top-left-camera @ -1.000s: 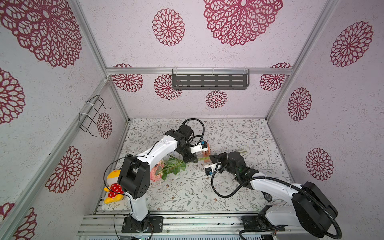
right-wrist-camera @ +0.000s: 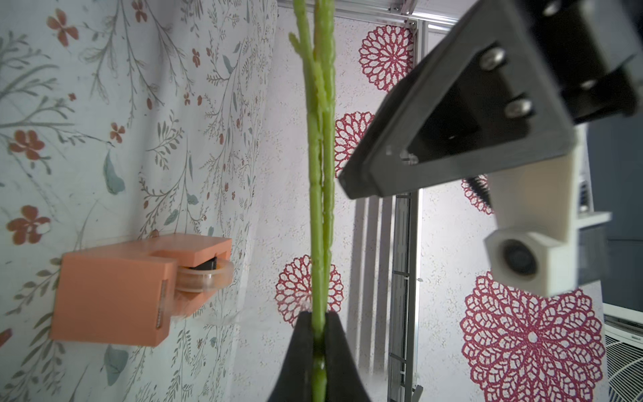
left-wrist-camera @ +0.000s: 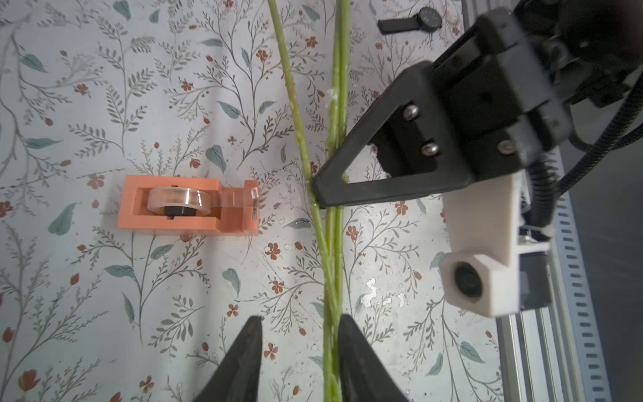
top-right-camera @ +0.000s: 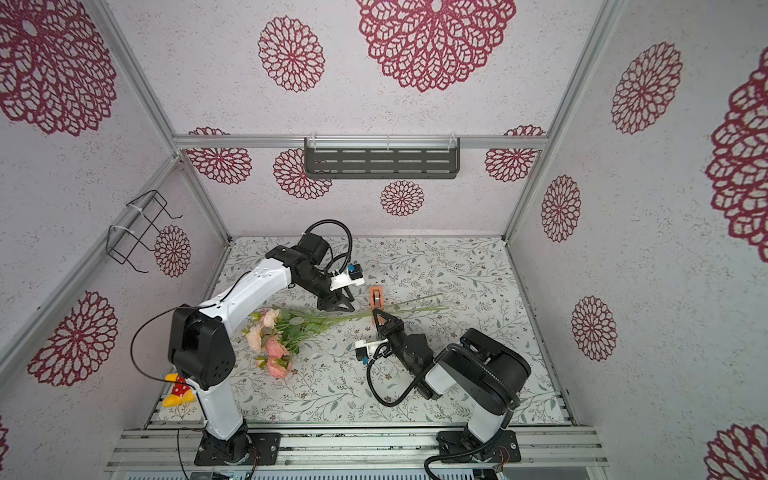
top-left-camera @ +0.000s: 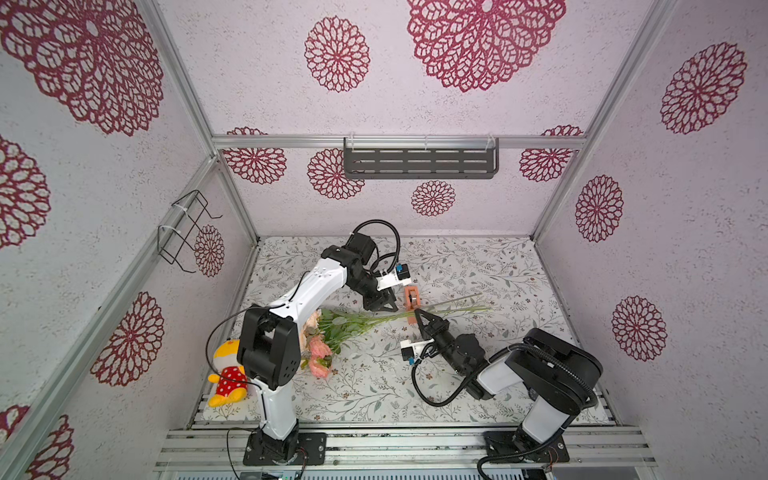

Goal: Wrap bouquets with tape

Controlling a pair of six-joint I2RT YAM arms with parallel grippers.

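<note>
A bouquet of pink flowers lies at the left, its long green stems running rightward across the middle. My right gripper is shut on the stems near an orange tape dispenser; a clear strip of tape shows at the dispenser's end. My left gripper hangs over the stems on the flower side of my right one, its blurred fingers apart. Whether any stem is between them is unclear; the stems appear below and beside its right finger.
A yellow-and-red plush toy sits at the front left. A dark grey shelf hangs on the back wall, a wire rack on the left wall. The table's back and right areas are mostly clear.
Over the last second my right arm has swung leftward with the stems in its gripper. My left arm moved up slightly over the stems.
</note>
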